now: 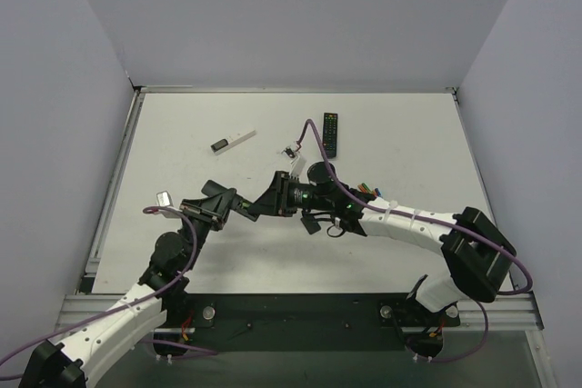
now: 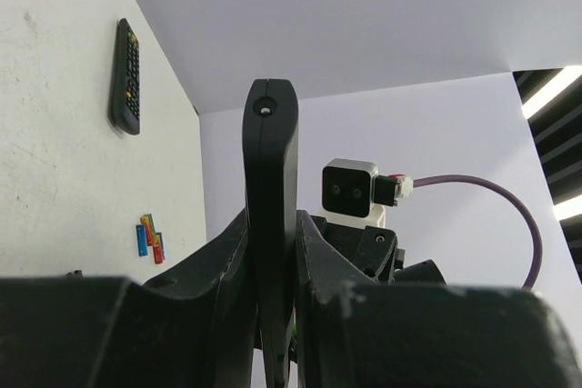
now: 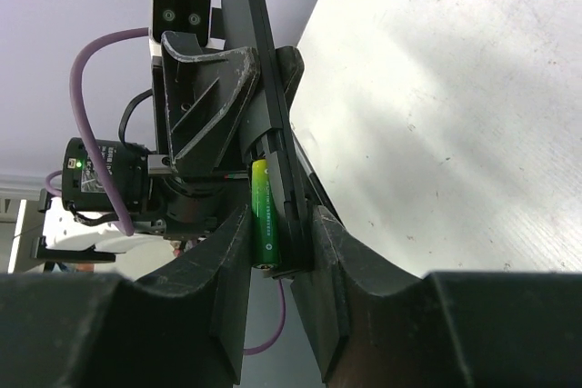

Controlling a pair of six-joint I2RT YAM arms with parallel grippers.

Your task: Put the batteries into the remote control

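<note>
My left gripper (image 1: 224,201) is shut on a black remote (image 2: 270,152), which stands on edge between its fingers and slants down to the right in the top view. A green battery (image 3: 264,211) lies at the remote's lower end in the right wrist view. My right gripper (image 1: 269,202) is at that end, its fingertips close around the battery and remote; how far open they are is hard to tell.
Another black remote (image 1: 330,134) lies at the back, with a white remote (image 1: 233,142) to its left. Loose coloured batteries (image 2: 150,235) lie behind the right arm. The front of the table is clear.
</note>
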